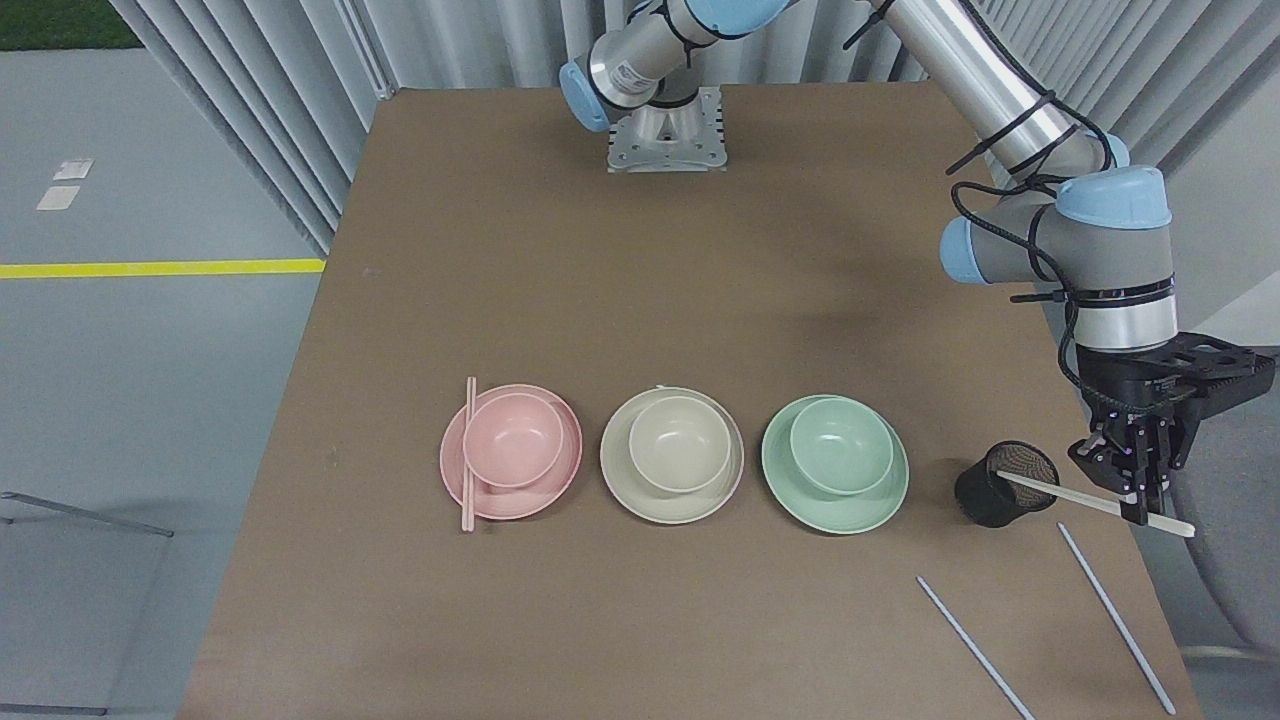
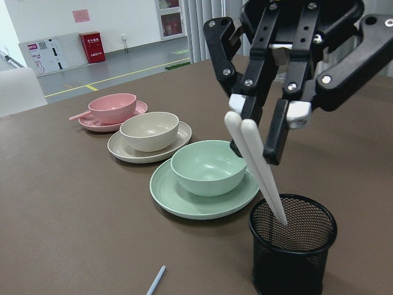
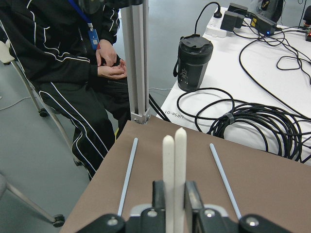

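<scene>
My gripper (image 1: 1134, 498) is shut on a pair of white chopsticks (image 2: 261, 166), which slant from its fingertips over the black mesh pen cup (image 1: 987, 496) at the right of the table, seen from the front and left. In the wrist view the chopsticks (image 3: 174, 165) stand upright between the fingers. A pink bowl (image 1: 513, 440) on a pink plate has pink chopsticks (image 1: 469, 510) at its left; a cream bowl (image 1: 679, 444) and a green bowl (image 1: 840, 444) sit on matching plates to its right.
Two light blue sticks (image 1: 974, 650) (image 1: 1116, 620) lie apart on the front right of the brown table (image 1: 624, 276). The back of the table is clear up to the arm's base. In the wrist view, a seated person and a white table with cables (image 3: 262, 131) are beyond the edge.
</scene>
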